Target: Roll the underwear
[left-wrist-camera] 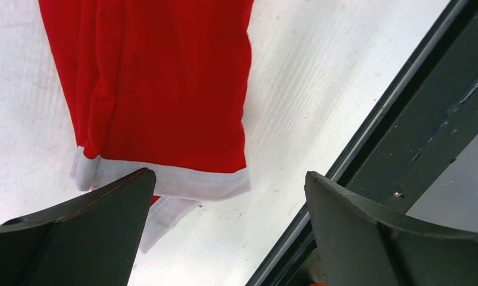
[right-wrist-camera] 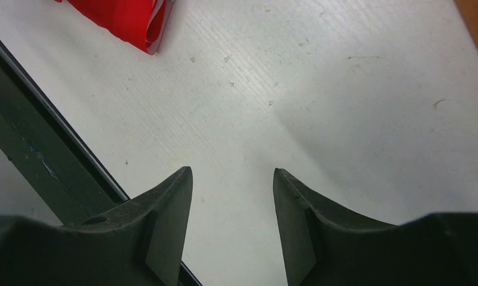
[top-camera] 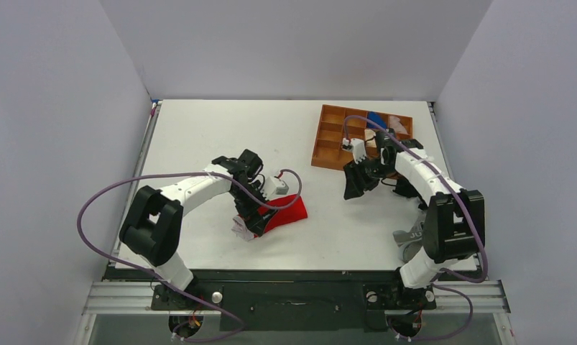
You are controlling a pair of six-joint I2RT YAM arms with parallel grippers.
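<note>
The red underwear (top-camera: 289, 213), with a pale grey band, lies folded lengthwise on the white table, its band (left-wrist-camera: 188, 182) at the lower-left end. My left gripper is open just above that band end, with nothing held. My right gripper stands apart to the right over bare table, its fingers parted and empty; the other end of the red cloth (right-wrist-camera: 132, 18) shows at the upper left of the right wrist view.
A wooden compartment tray (top-camera: 323, 139) with cloth items sits at the back right, behind my right arm. Grey items (top-camera: 407, 238) lie at the right front. The table's front edge (top-camera: 299, 272) is close below the underwear.
</note>
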